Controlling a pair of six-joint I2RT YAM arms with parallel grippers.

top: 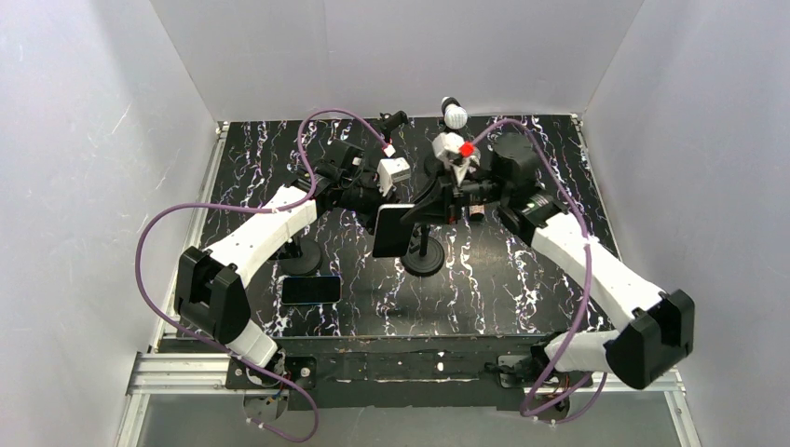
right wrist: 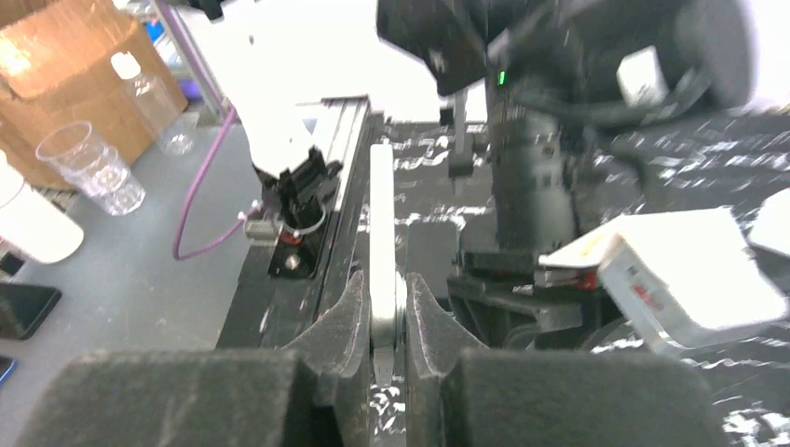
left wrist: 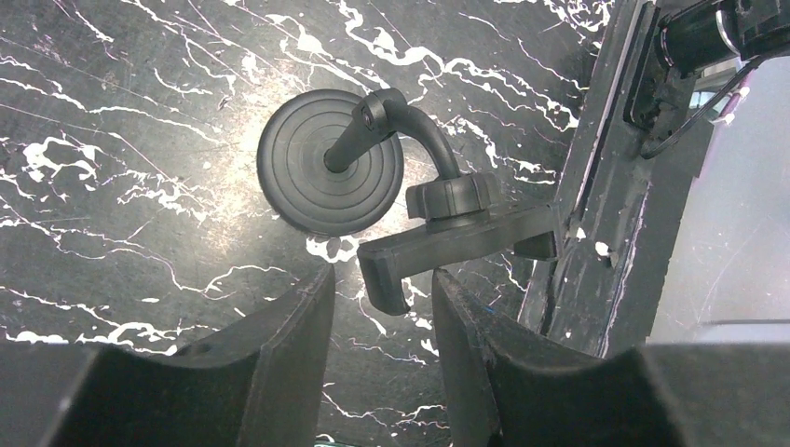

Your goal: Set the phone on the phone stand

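A black phone hangs upright over the middle of the table, my right gripper shut on it; in the right wrist view it shows edge-on between the fingertips. Behind and below it in the top view is a round black stand, partly hidden. My left gripper is open, close beside the phone in the top view; in the left wrist view its fingertips point at the bracket of the same black stand, which has a bent arm.
A second phone lies flat at front left, near a stand base. More stands and devices stand along the back. The front middle of the marble table is clear. Walls close in the sides and back.
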